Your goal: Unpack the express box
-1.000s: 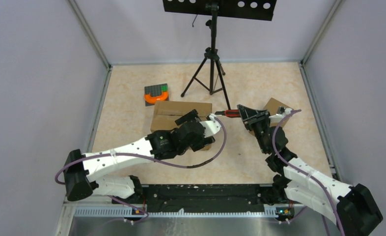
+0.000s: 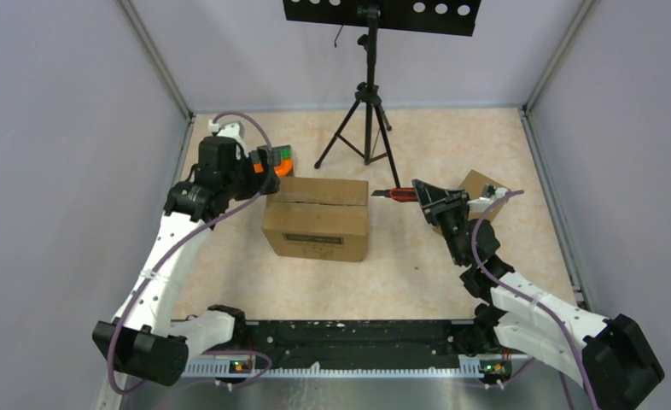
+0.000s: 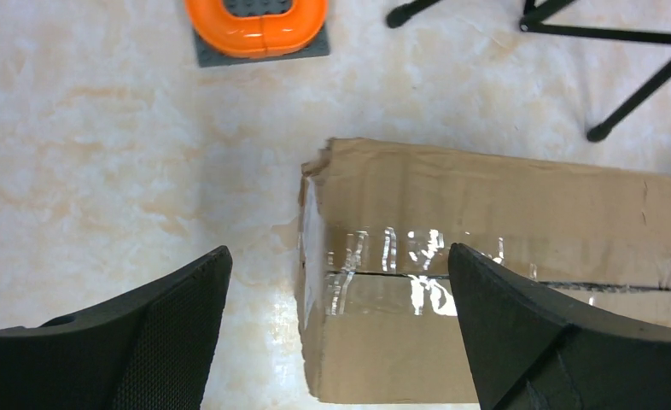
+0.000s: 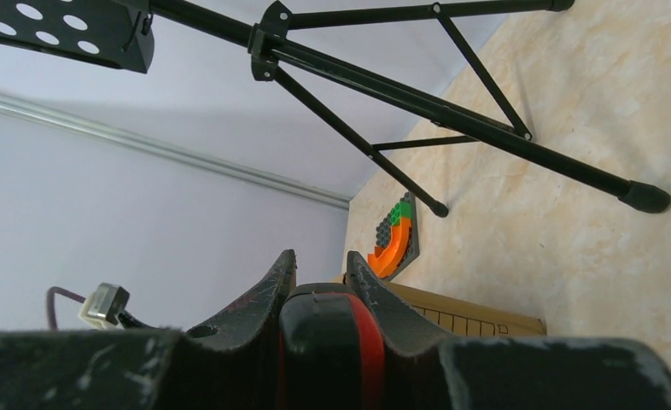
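Note:
A taped cardboard box [image 2: 317,219] stands in the middle of the table, and a dark seam runs across its top under shiny tape. Above the box's left end my left gripper [image 2: 272,174] hangs open; in the left wrist view the box [image 3: 392,342] shows between and beyond its spread fingers, apart from them. To the right of the box, my right gripper [image 2: 419,195] is shut on a red and black utility knife [image 2: 403,195]. The knife's blade [image 2: 380,194] points left toward the box. From the right wrist view, the knife's butt [image 4: 332,329] sits between both fingers.
Behind the box stands a black tripod [image 2: 370,98], one foot close to the knife. An orange and green piece on a grey plate [image 3: 264,34] lies back left. A small cardboard box [image 2: 477,190] lies behind the right gripper. The table's front middle is clear.
My left arm has swung from over the box's right end to its left end, uncovering the box's front and top. My right gripper and the knife have stayed in place.

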